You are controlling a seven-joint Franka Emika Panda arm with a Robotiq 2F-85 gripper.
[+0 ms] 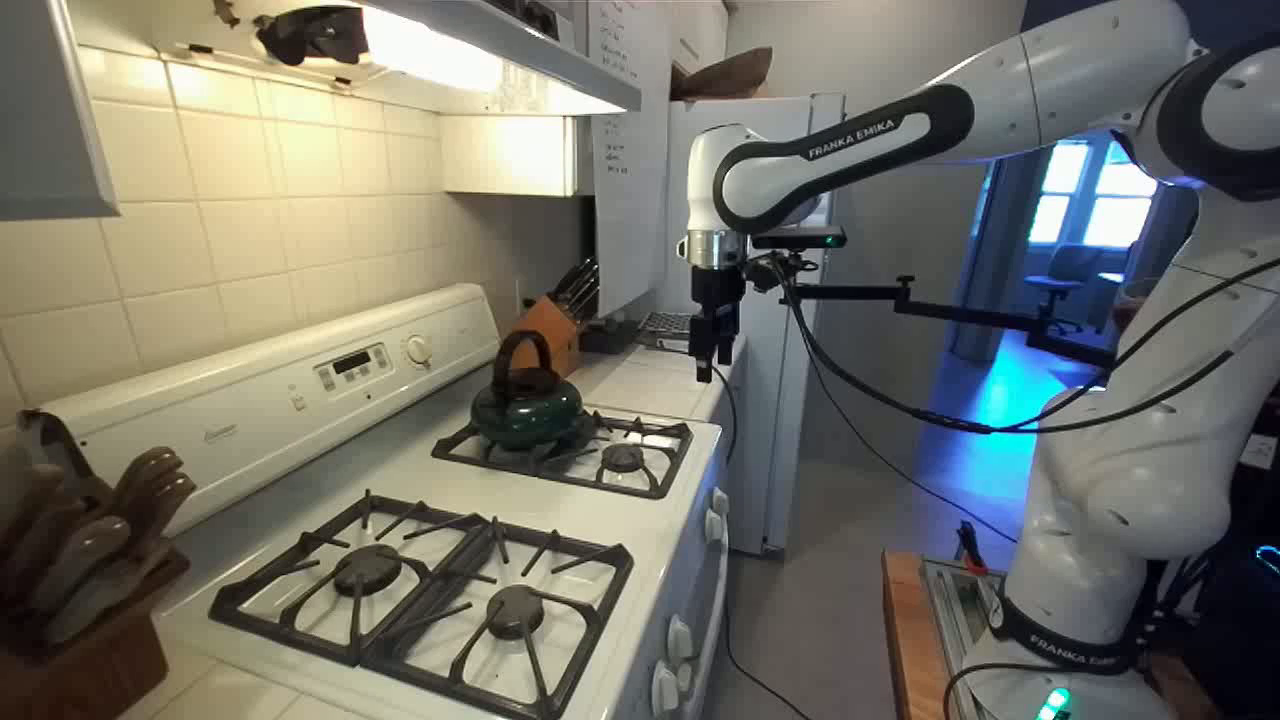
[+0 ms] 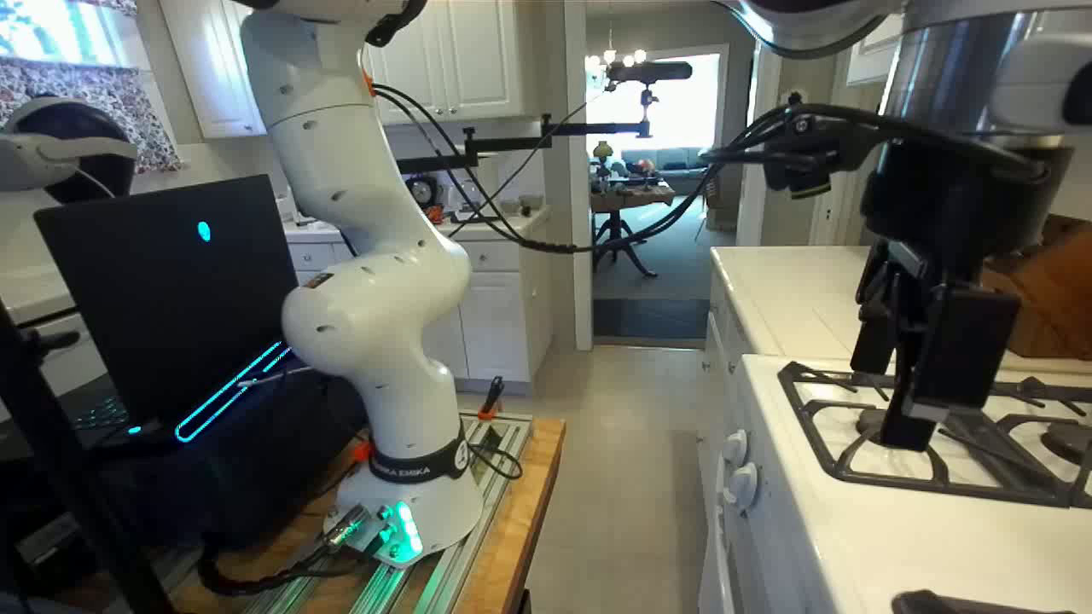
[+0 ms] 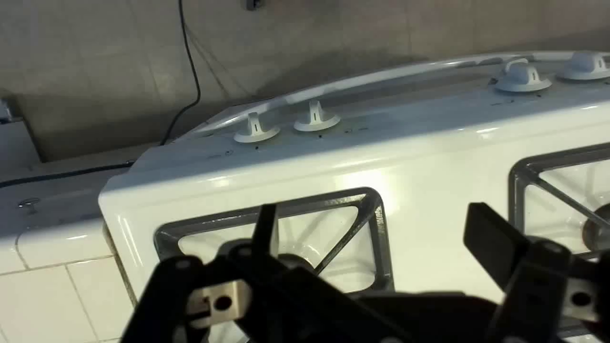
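My gripper stands open over the stove, its two black fingers wide apart with nothing between them in the wrist view. In exterior view 1 the gripper [image 1: 714, 366] points down above the far front side of the stove, to the right of the dark green kettle [image 1: 528, 410] and apart from it. The kettle rests on the far rear burner with its dark handle upright. Below the fingers in the wrist view lies a black burner grate [image 3: 377, 240] on the white stove top [image 3: 440, 194]. White knobs [image 3: 316, 117] line the stove's front.
Nearer the camera, another double grate [image 1: 420, 600] is bare. A knife block [image 1: 90, 564] stands at the near left, and a second knife block [image 1: 549, 330] is behind the kettle. A range hood [image 1: 528, 60] overhangs the stove. The counter [image 2: 788, 292] beyond the stove has free room.
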